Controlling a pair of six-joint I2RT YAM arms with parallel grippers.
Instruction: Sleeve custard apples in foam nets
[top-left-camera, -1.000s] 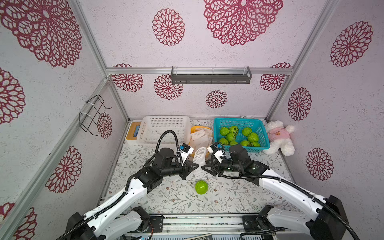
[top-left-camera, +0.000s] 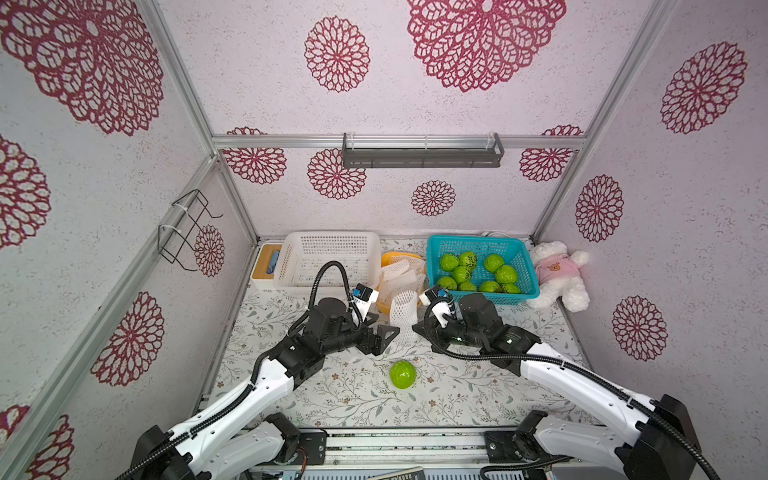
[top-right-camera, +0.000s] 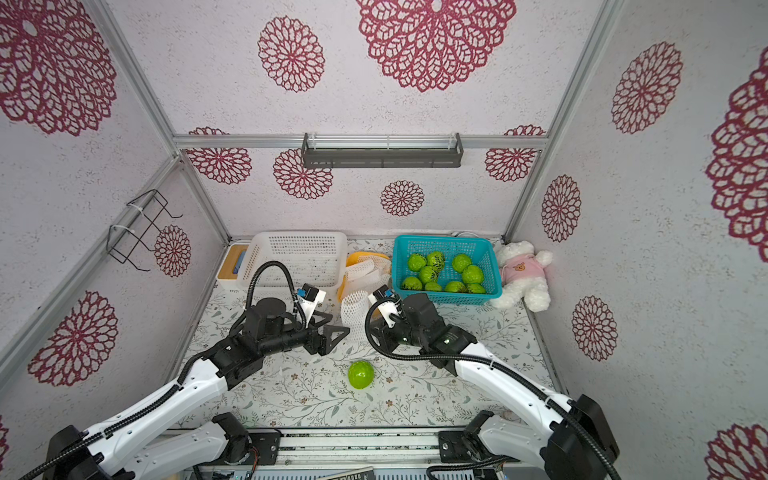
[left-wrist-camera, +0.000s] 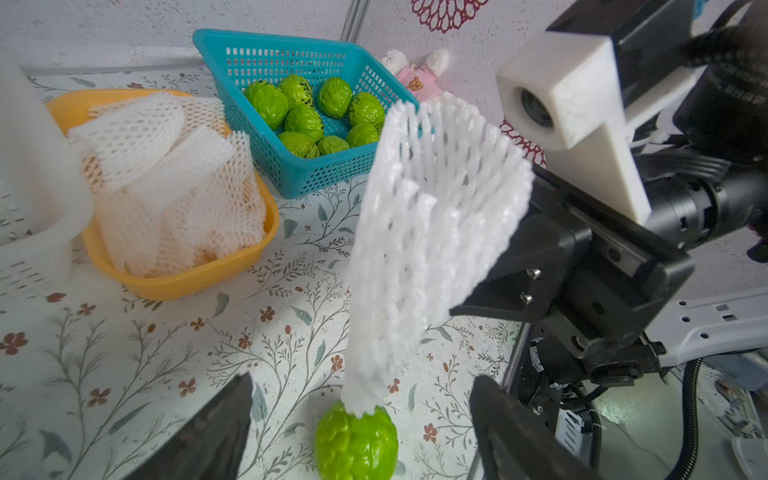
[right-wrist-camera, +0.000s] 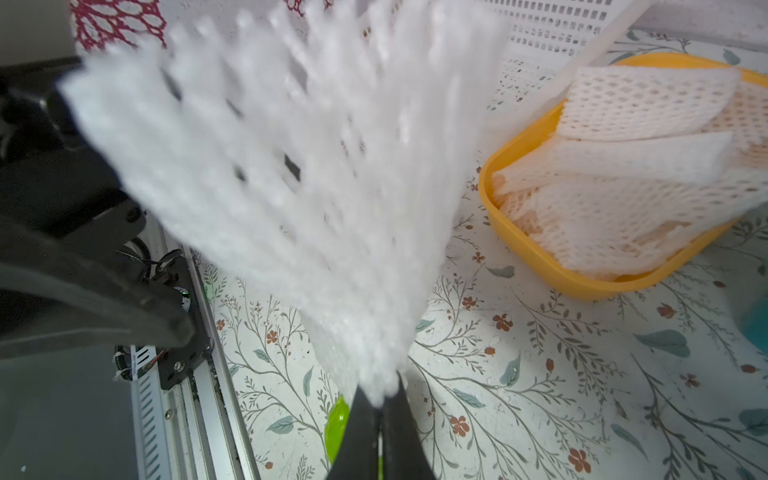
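A white foam net hangs upright in my right gripper, which is shut on it; in the right wrist view its mouth flares widely above the fingertips. My left gripper is open, a short way left of the net, with nothing in its grasp. A single green custard apple (top-left-camera: 402, 373) lies on the table below the two grippers. More custard apples (top-right-camera: 472, 274) fill part of the teal basket (top-right-camera: 445, 297) at the back right. A yellow bin (left-wrist-camera: 184, 281) holds more foam nets (left-wrist-camera: 160, 176).
A white basket (top-left-camera: 326, 248) stands at the back left beside a small box (top-left-camera: 264, 268) with a blue item. A plush toy (top-left-camera: 560, 276) sits right of the teal basket. Bare table surrounds the loose apple.
My left gripper has opened and drawn slightly away to the left from the net. The net now stands with my right gripper, which has moved slightly. The loose apple has not moved.
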